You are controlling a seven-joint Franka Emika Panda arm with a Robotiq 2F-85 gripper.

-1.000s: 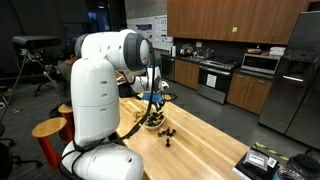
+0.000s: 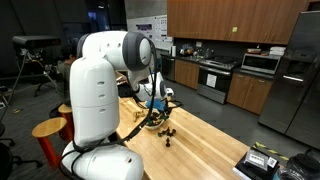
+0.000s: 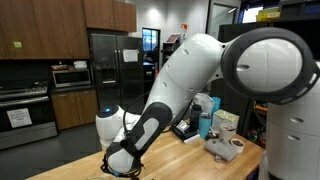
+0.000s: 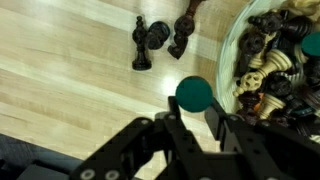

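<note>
In the wrist view my gripper is shut on a small piece whose round green base (image 4: 194, 94) faces the camera; the rest of it is hidden by the base and the fingers. Right of it, a pale bowl (image 4: 226, 73) holds a jumble of dark and light chess pieces (image 4: 277, 62). Three dark chess pieces (image 4: 142, 60) show on the wooden table to the upper left, apart from the gripper. Exterior view 1 has the gripper low above the table, near the bowl (image 2: 155, 123).
Bare wooden table (image 2: 205, 145) stretches right of the bowl in exterior view 1. A dark box (image 2: 257, 164) lies at its near right end. In exterior view 2, a blue container (image 3: 205, 126) and a grey jug (image 3: 238, 145) stand on the right.
In exterior view 1, the wrist and gripper have swung slightly to the right over the bowl area. The dark pieces on the table look unmoved.
</note>
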